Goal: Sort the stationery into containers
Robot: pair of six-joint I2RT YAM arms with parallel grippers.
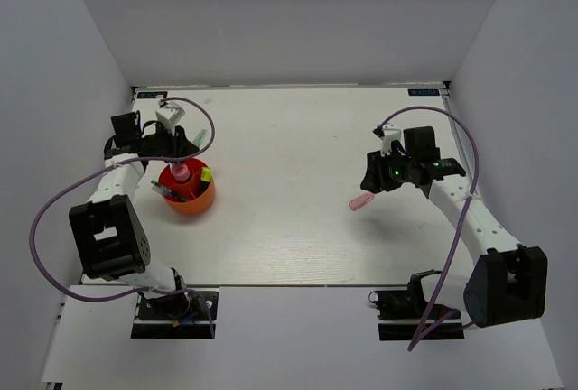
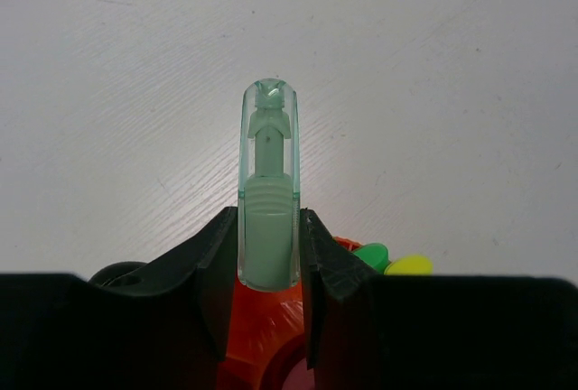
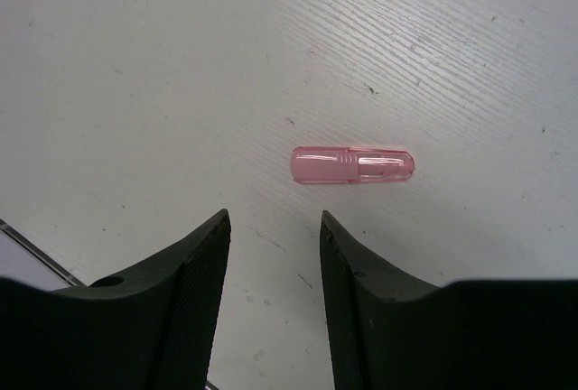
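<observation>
A pale green, clear-capped piece of stationery (image 2: pixel 269 187) is gripped near its lower end by my left gripper, which is shut on it. In the top view that gripper (image 1: pixel 189 143) hangs over the back part of a round orange-red container (image 1: pixel 194 204). Inside the container are a dark pen-like item (image 1: pixel 168 192), a yellow-and-black item (image 1: pixel 206 176) and something pink (image 1: pixel 181 172). A pink capped item (image 3: pixel 352 165) lies flat on the table at the right. My right gripper stands open above the table near it, nothing between its fingers.
The middle of the white table (image 1: pixel 280 173) is clear. Purple cables (image 1: pixel 474 157) loop along both arms. Grey walls (image 1: pixel 289 20) close off the back and sides.
</observation>
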